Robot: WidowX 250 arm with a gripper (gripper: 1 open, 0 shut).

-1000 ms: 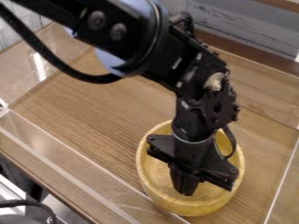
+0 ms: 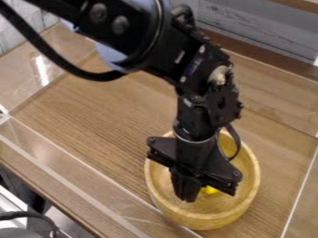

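Note:
My black gripper (image 2: 187, 184) is down inside a round tan bowl (image 2: 230, 209) at the lower middle right of the camera view, its fingertips close together and shut. Behind the fingers, a small yellow object (image 2: 211, 189) shows in the bowl, mostly hidden by the gripper; I cannot tell that anything is between the fingers.
The wooden table (image 2: 87, 121) is clear on the left and at the back right. Clear strips run along its front-left and right edges. A black cable lies at the bottom left corner, and a wall stands at the back.
Over the last second my gripper has moved a little left and up within the bowl, uncovering a bit of the yellow object. The bowl has stayed about in place.

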